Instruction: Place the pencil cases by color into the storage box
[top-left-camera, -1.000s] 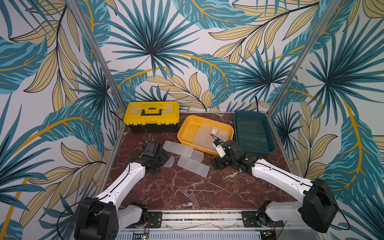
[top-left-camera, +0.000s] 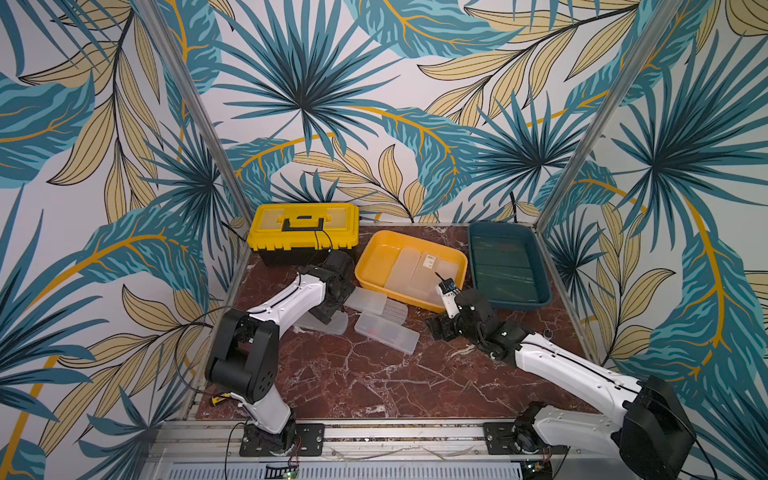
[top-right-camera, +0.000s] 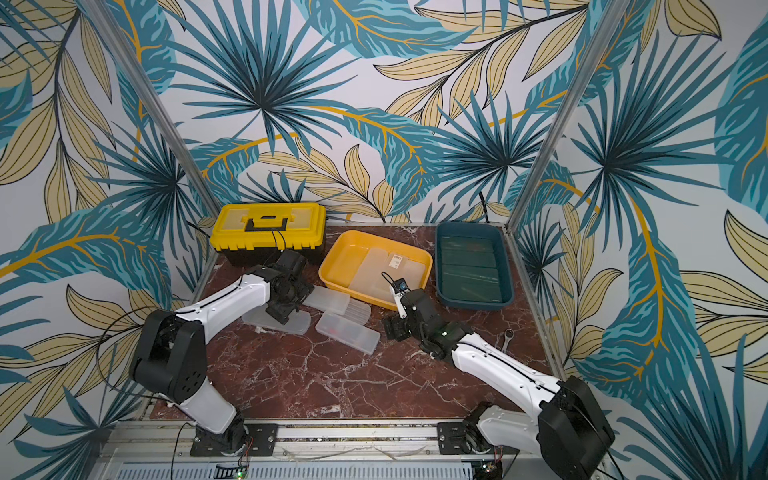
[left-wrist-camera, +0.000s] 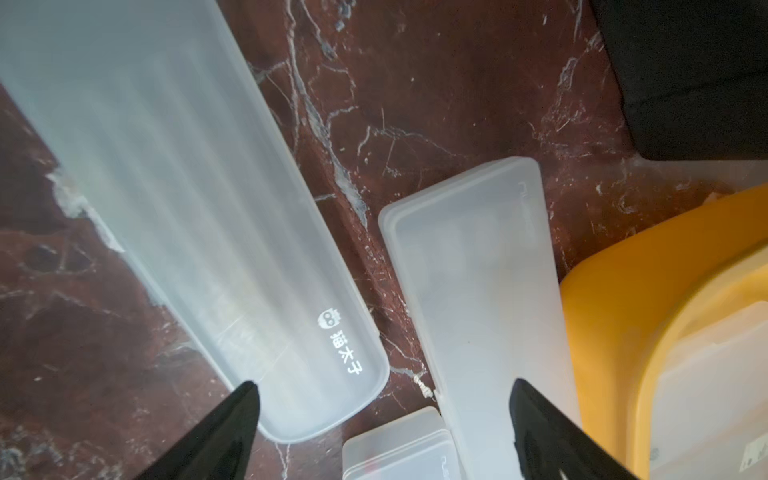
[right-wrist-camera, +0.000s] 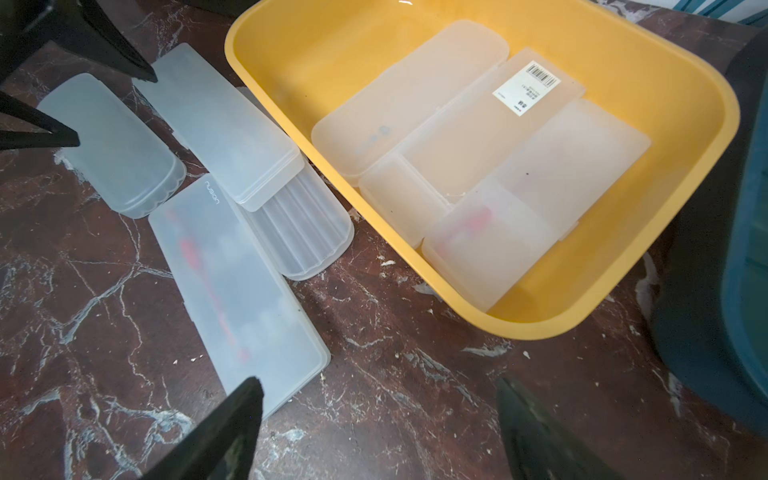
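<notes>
Translucent pencil cases lie on the marble table left of the yellow tray (top-left-camera: 368, 260): a wide one (left-wrist-camera: 216, 224), a frosted one (left-wrist-camera: 480, 280), a ribbed one (right-wrist-camera: 296, 240), and one with pink inside (right-wrist-camera: 232, 288). More cases (right-wrist-camera: 408, 96) fill part of the tray. A green tray (top-left-camera: 508, 264) stands at the right. My left gripper hovers over the left cases, fingers apart, nothing held. My right gripper is open over the table by the yellow tray's front.
A yellow-and-black toolbox (top-left-camera: 302, 232) stands at the back left. The front of the table (top-left-camera: 360, 384) is clear.
The right arm has shifted slightly rightward. The cases look unmoved.
</notes>
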